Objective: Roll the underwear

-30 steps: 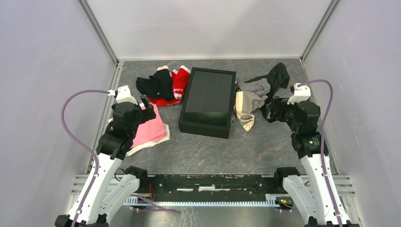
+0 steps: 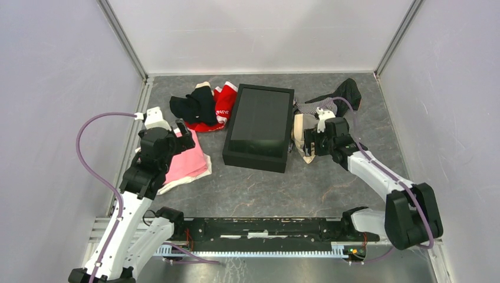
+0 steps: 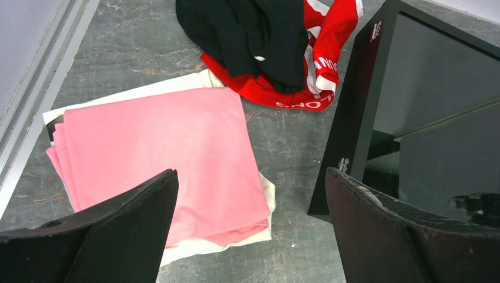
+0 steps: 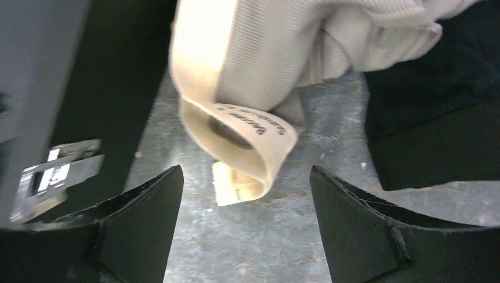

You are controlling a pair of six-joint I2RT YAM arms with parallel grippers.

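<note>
Beige-grey underwear (image 4: 271,65) with a printed cream waistband (image 4: 259,132) lies crumpled at the right of the black box. My right gripper hovers over its waistband end, fingers parted, nothing between them. In the top view the right gripper (image 2: 309,142) partly covers this garment. Pink underwear (image 3: 165,153) lies spread fairly flat on a cream cloth at the left, as the left wrist view shows. Above it, my left gripper stands open and empty. Black underwear (image 3: 253,41) and a red piece with white lettering (image 3: 295,97) are heaped behind the pink one.
A black box (image 2: 259,162) with dark compartments takes up the middle, its side wall close to the right gripper. Striped grey cloth (image 2: 306,108) and black cloth (image 2: 348,92) lie at the back right. The front strip of the table is clear.
My right arm has swung left, from above the black cloth to the beige-grey underwear beside the box. The left arm and the garments on its side look unmoved.
</note>
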